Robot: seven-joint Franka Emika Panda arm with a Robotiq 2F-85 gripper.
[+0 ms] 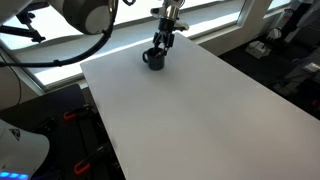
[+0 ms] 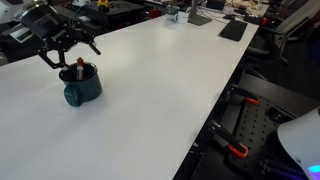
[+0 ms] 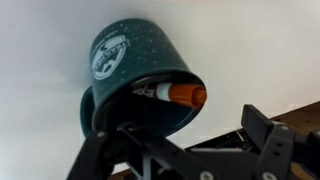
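Note:
A dark green mug [image 2: 85, 88] with a white logo stands upright on the white table, its handle toward the near left in exterior view 2. Inside it leans a marker [image 3: 184, 94] with an orange-red end that pokes up at the rim. My gripper [image 2: 79, 57] is open just over the mug's mouth, its fingers spread apart. In the wrist view one finger overlaps the mug's dark opening at the lower left, while another finger [image 3: 256, 126] is outside it on the right. The marker shows between them, and neither finger visibly grips it.
The white table [image 1: 190, 115] is bare over its middle and near part. In exterior view 2, cups [image 2: 172, 12] and a dark flat object [image 2: 232, 30] lie far off at the back. A black cart [image 2: 262, 130] stands beside the table.

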